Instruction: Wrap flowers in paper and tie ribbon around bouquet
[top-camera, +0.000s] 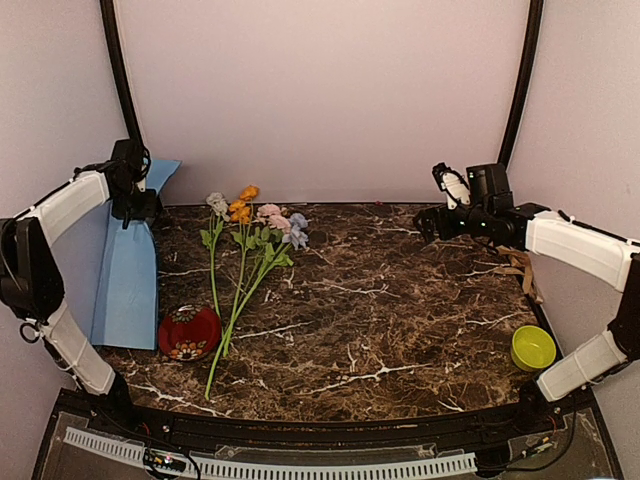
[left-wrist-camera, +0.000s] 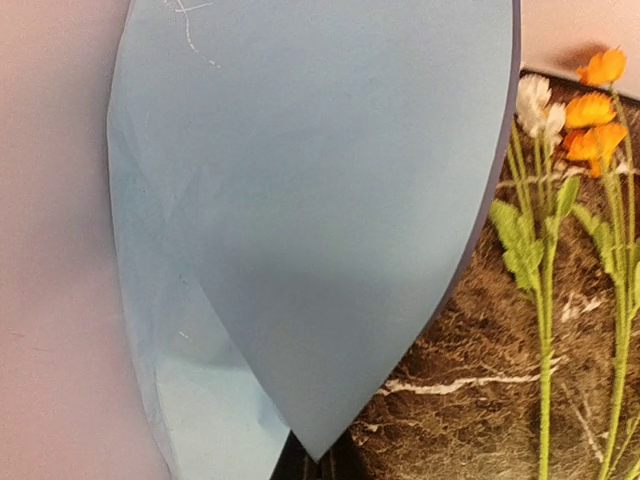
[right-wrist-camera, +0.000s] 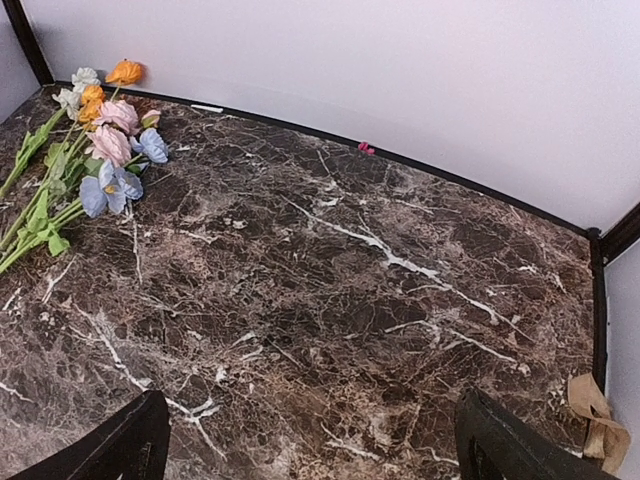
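Observation:
A blue sheet (top-camera: 130, 285) runs along the left wall, its upper part lifted and curled. My left gripper is shut on the sheet's edge, which folds to a point at the fingertips in the left wrist view. To the right of the sheet lie the fake flowers (top-camera: 240, 285), white, orange, pink and blue heads at the back and long green stems toward the front. Over the right of the table, well away from the flowers, my right gripper stands open and empty. A tan ribbon (right-wrist-camera: 600, 420) lies at the right edge, partly out of that view.
A red flowered plate (top-camera: 189, 332) sits between the sheet and the stems and looks slightly tilted. At the front right is a yellow-green bowl (top-camera: 533, 347). The marble tabletop (top-camera: 390, 310) is bare across the middle.

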